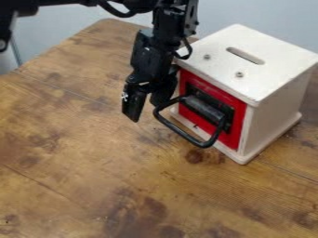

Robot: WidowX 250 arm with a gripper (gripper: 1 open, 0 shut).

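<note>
A pale wooden box (251, 65) stands at the right, with a slotted top and a red front (199, 93). In that front is a dark opening with a black U-shaped handle (184, 134) angled outward and down. My black gripper (139, 104) hangs pointing down just left of the box's front, beside the handle, open. Whether it touches the handle is unclear.
The wooden table (74, 177) is clear to the left and in front of the box. A light wall stands behind the table's back edge.
</note>
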